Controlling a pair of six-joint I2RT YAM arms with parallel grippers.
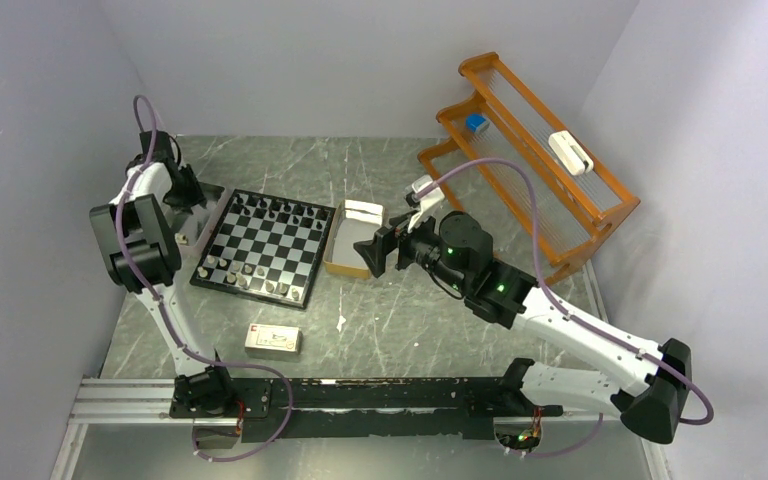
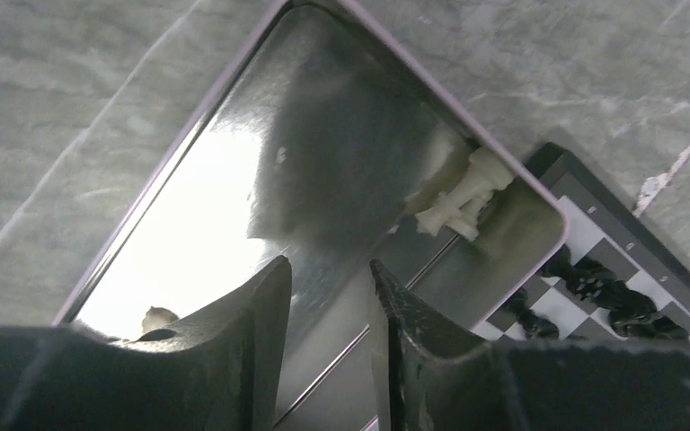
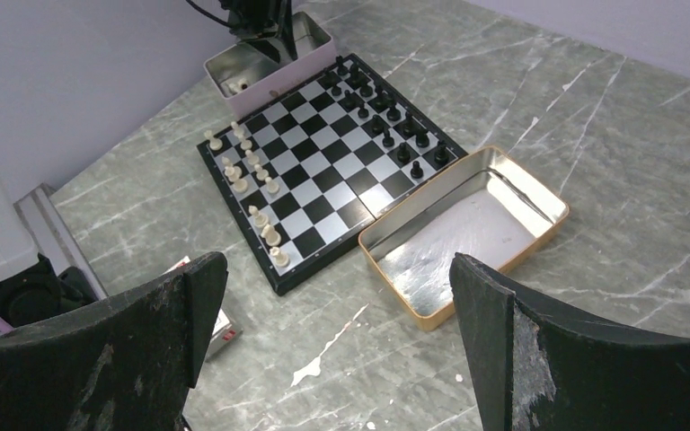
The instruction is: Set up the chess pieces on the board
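The chessboard [image 1: 260, 250] carries dark pieces [image 3: 377, 126] along one side and white pieces [image 3: 271, 235] along the other. My left gripper is over the pink-rimmed metal tray [image 2: 172, 153] left of the board, fingers part open with nothing seen between them. Inside the tray, white pieces [image 2: 467, 197] lie by the far corner and another small light piece [image 2: 159, 320] is near the lower left. My right gripper hangs open and empty, right of the board and gold-rimmed tray [image 1: 347, 263].
A cardboard box [image 1: 272, 340] lies below the board. A wooden rack [image 1: 600, 205] stands at the back right. Marble table [image 1: 410, 340] is clear between the gold tray and the front edge.
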